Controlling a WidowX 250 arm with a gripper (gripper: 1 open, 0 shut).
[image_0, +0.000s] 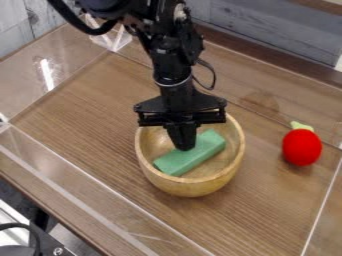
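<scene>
A black robot arm reaches down from the top into a wooden bowl (154, 172) at the centre of the camera view. Its gripper (178, 136) is low over the bowl's back-left part, and its fingertips look close together, with nothing visible between them. A green block (191, 154) lies inside the bowl, in front of and right of the fingertips. Whether they touch it is hard to tell.
A red tomato-like object (301, 147) with a pale green top lies right of the bowl on the wooden table (80, 130). The table's left is clear. A wall runs along the back, and a black cable sits at the lower left corner.
</scene>
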